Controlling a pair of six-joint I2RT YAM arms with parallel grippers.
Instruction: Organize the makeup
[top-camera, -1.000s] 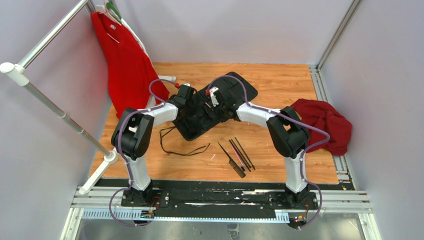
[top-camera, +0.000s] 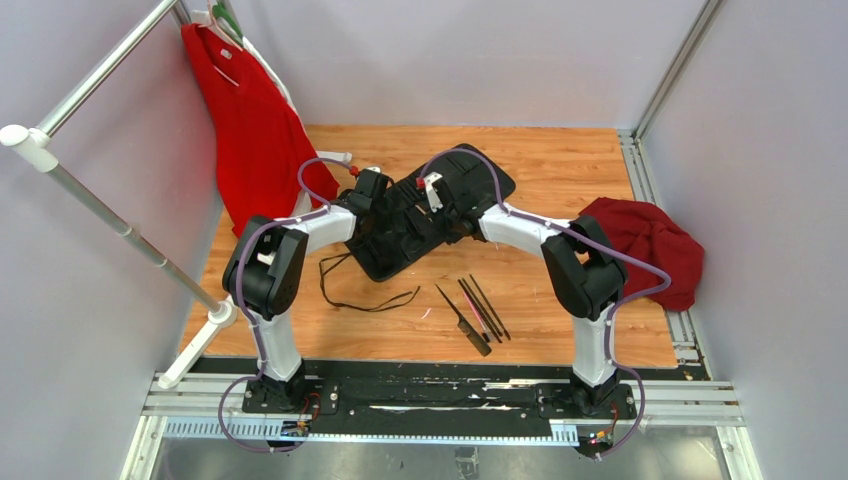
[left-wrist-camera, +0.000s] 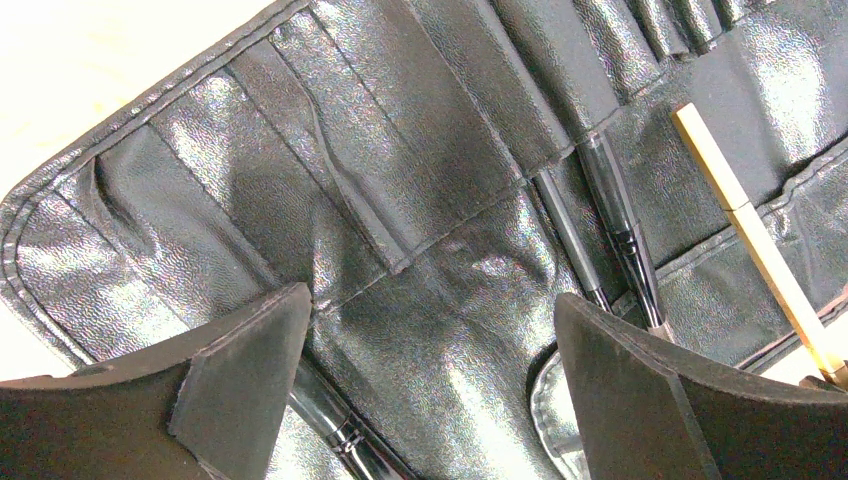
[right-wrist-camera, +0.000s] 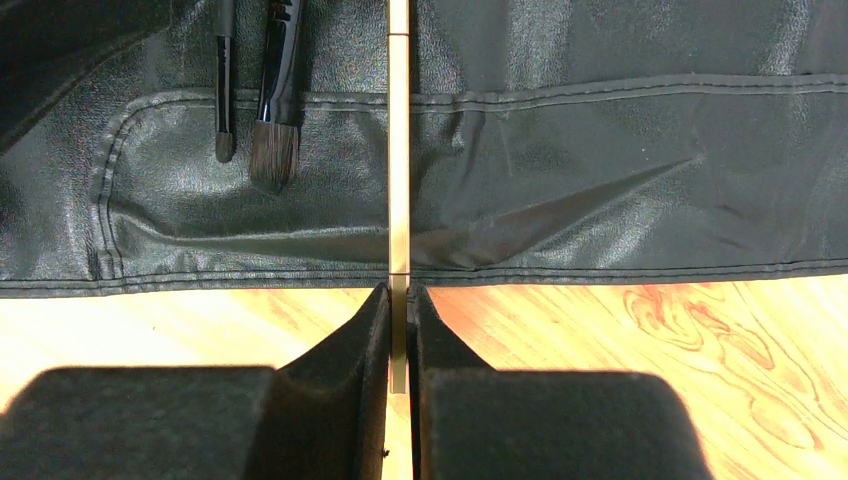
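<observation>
A black leather brush roll lies unfolded on the table under both grippers. My right gripper is shut on a thin gold stick, which stretches out over the roll's lower flap. The same gold stick hangs over the roll's slots in the left wrist view, its far end short of the row of pockets. Two dark brushes, one with a brown bristle head, sit in slots beside it. Above the roll, my left gripper holds its fingers wide apart, and another black brush lies beneath them.
Several thin pencils and a black comb lie on the bare wood in front. The roll's strap trails to the front left. A dark red cloth is heaped at right; red clothing hangs at left.
My right arm has shifted slightly to the right over the roll. The left arm, the roll and the loose tools look unmoved.
</observation>
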